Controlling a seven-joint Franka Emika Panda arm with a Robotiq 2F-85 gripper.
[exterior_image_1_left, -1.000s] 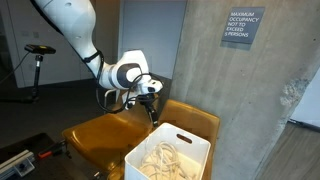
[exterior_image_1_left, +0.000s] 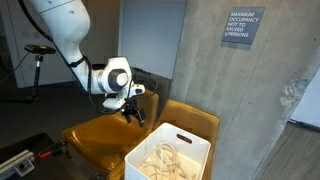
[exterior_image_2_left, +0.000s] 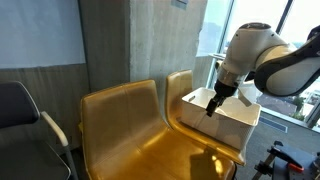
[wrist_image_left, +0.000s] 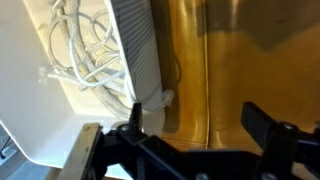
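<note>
A white box (exterior_image_1_left: 196, 148) stands on the brown seats, with a pale rope (exterior_image_1_left: 168, 160) lying loosely coiled inside. In the wrist view, the rope (wrist_image_left: 92, 62) fills part of the box (wrist_image_left: 142, 42) on the left, and a bit of pale cord shows beside the near wall. My gripper is open over the bare brown seat (wrist_image_left: 235, 75), to the side of the box, with nothing between its fingers. Exterior view 2 has the gripper (exterior_image_2_left: 227, 104) in front of the box (exterior_image_2_left: 217, 124); there the box's contents are hidden.
Brown chair backs (exterior_image_2_left: 122, 118) rise behind the seats. A black chair (exterior_image_2_left: 32, 130) stands off to the left in exterior view 2. Bare seat surface lies beside the box, and a concrete wall (exterior_image_1_left: 255, 95) is behind.
In exterior view 1 my arm has swung left and somewhat lower, away from the box. The gripper has no rope in it; box and rope look unmoved.
</note>
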